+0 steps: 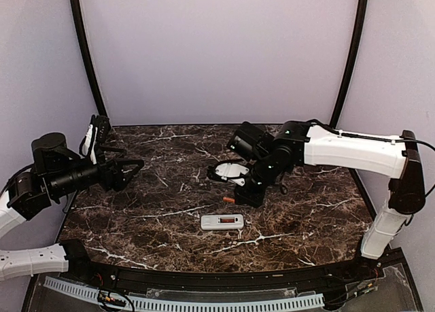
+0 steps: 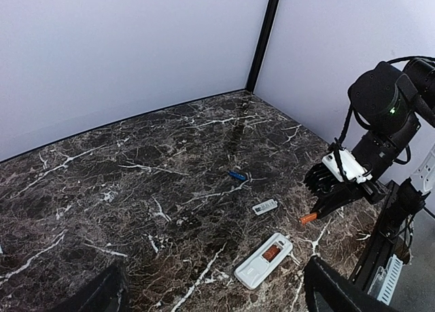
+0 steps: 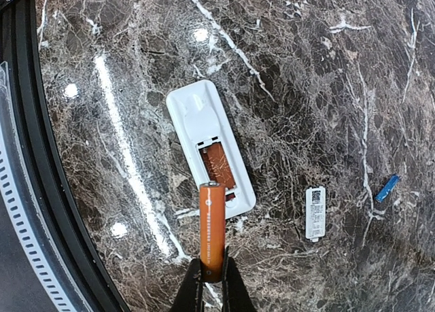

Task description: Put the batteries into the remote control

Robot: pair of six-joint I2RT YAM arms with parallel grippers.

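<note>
The white remote lies on the dark marble table, open compartment up. Inside that compartment an orange-brown battery shows in the right wrist view. My right gripper is shut on the end of another orange battery, which points away from the fingers. From the right wrist camera, its far tip overlaps the remote's near end; in the left wrist view the held battery hangs clear of the remote. Away at the left, my left gripper stands open and empty.
A small white piece with a printed label lies beside the remote, with a small blue item farther off. Bare marble surrounds the remote. A dark rail runs along the table's front edge.
</note>
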